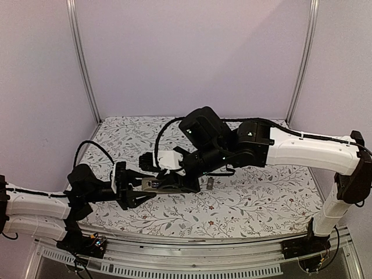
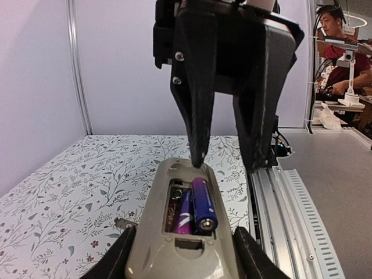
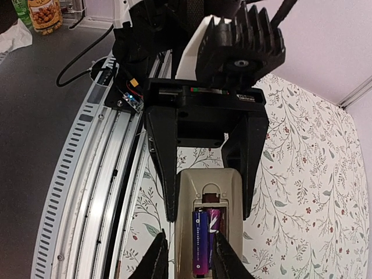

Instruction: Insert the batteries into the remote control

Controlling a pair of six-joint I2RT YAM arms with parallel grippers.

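Note:
My left gripper is shut on the pale beige remote control (image 2: 177,264), its fingers along both sides. The battery compartment faces up. Inside it lies a purple battery (image 2: 185,214). Beside this, a blue-violet battery (image 2: 203,203) sits higher, its near end standing proud of the compartment. The right wrist view shows the blue battery (image 3: 200,244) and the purple battery (image 3: 213,221) side by side, partly hidden. Over the remote, my right gripper stands open, its fingertips apart with no battery between them.
A small greyish piece (image 1: 210,183) lies on the patterned table right of the grippers. The table's right side (image 1: 261,203) is clear. A metal rail (image 1: 186,253) runs along the front edge.

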